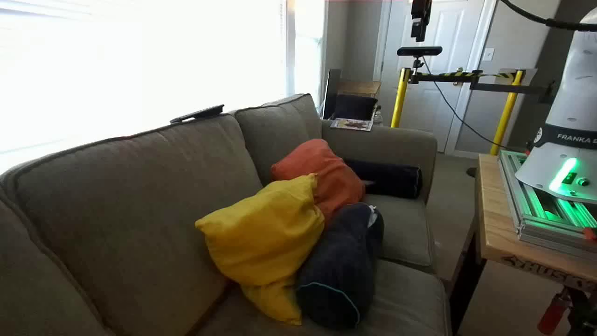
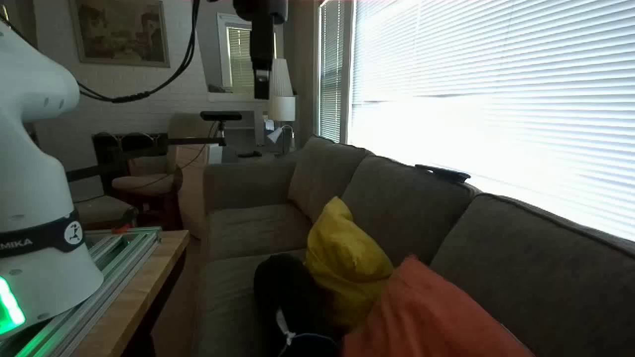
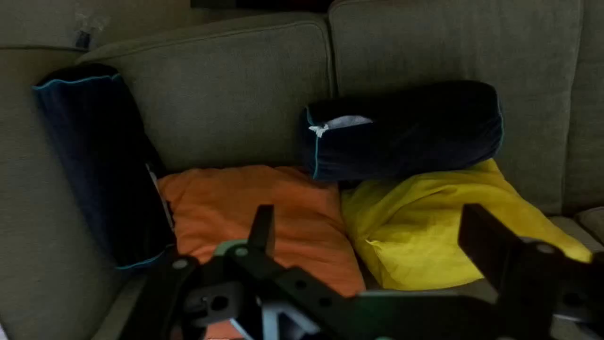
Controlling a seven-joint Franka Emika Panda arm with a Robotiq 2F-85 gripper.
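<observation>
My gripper is open above the couch, its two black fingers wide apart with nothing between them. Beneath it in the wrist view lie an orange pillow (image 3: 255,212) and, to its right, a yellow pillow (image 3: 436,226). A dark navy bolster (image 3: 407,133) rests along the upper edge of the yellow pillow. Another navy bolster (image 3: 102,164) stands at the left by the couch arm, beside the orange pillow. Exterior view 1 shows the yellow pillow (image 1: 263,229) leaning against the back cushions, with the orange pillow (image 1: 322,176) behind it.
The grey couch (image 1: 134,224) stands along a bright window. A dark flat object (image 1: 198,114) lies on top of its backrest. Opposite the couch, the robot base sits on a wooden workbench (image 1: 498,224). A camera on a stand (image 2: 220,116) rises beyond the couch's end.
</observation>
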